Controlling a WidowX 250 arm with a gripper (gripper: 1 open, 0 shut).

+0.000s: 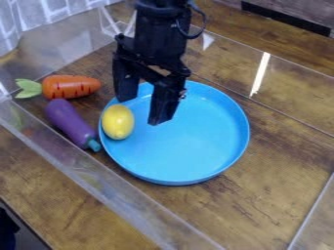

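Note:
My black gripper (143,90) hangs open over the upper left of a blue plate (196,146), its fingers spread above a yellow egg-shaped object (117,122) that rests at the plate's left side. Nothing shows held between the fingers.
An orange carrot (70,86) with green leaves and a purple eggplant (69,125) lie left of the plate on the wooden table (268,200). Clear plastic edges run along the left and lower left. The table's right side is bare.

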